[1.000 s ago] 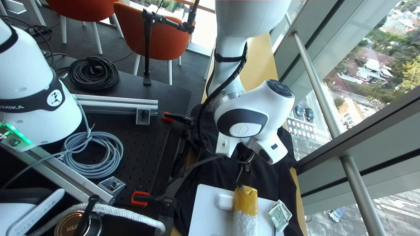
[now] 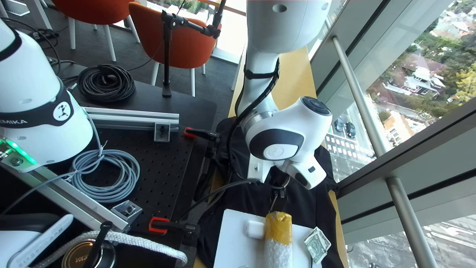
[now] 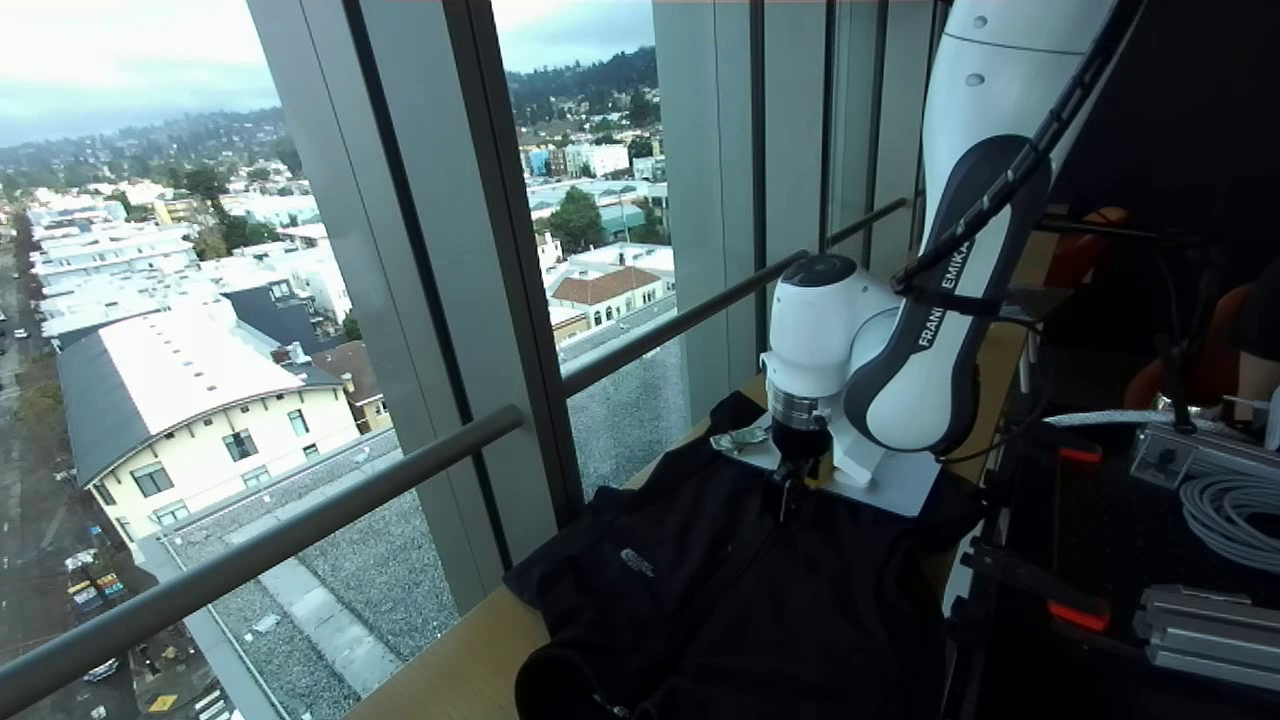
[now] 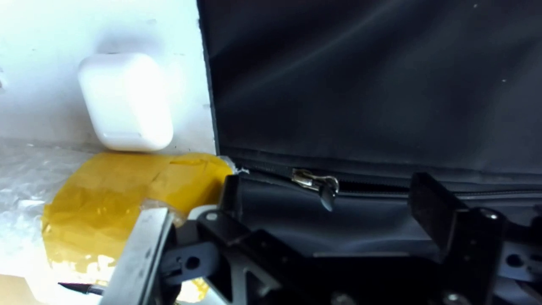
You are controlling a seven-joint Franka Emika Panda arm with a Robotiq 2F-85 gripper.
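A dark jacket (image 3: 720, 600) is spread over the wooden ledge by the window. Its zipper runs across the wrist view, with a metal zipper slider (image 4: 310, 178) and a small dark pull tab (image 4: 327, 197). My gripper is open over the jacket, one finger to each side of the slider, and nothing is held. In the second exterior view the gripper (image 3: 786, 498) points down close to the cloth. Whether the fingertips touch the fabric cannot be made out.
A white board (image 2: 232, 236) carries a bubble-wrapped roll with yellow tape (image 2: 279, 223), a white case (image 2: 255, 229) and a banknote (image 2: 317, 245). The roll's taped end lies close by one finger. A metal rail (image 2: 363, 98) lines the window; clamps (image 2: 174, 227) sit along the black table.
The arm has come down slightly, bringing the gripper lower towards the jacket near the roll's end. The board and the objects on it have stayed put.
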